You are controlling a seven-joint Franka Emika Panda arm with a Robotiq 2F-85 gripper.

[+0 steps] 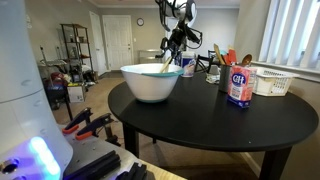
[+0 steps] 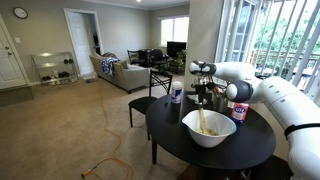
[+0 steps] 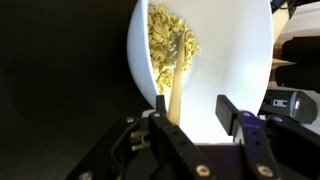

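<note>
A large white bowl (image 1: 150, 86) stands near the edge of the dark round table. In the wrist view, dry curly noodles (image 3: 168, 40) lie at the bottom of the bowl. A wooden spoon (image 3: 177, 85) leans in it, its handle rising over the rim toward my gripper. The fingers are apart, and the handle passes between them, nearer the left finger; a gap to the right finger shows. In exterior view 2 the gripper (image 2: 204, 97) hangs above the bowl by the upper end of the spoon (image 2: 202, 120).
A red and white box (image 1: 240, 87) stands on the table right of the bowl. Behind it are a black container (image 1: 225, 76) and a white basket (image 1: 270, 81). A blue and white canister (image 2: 177, 92) stands toward the far edge. The table's front middle is clear.
</note>
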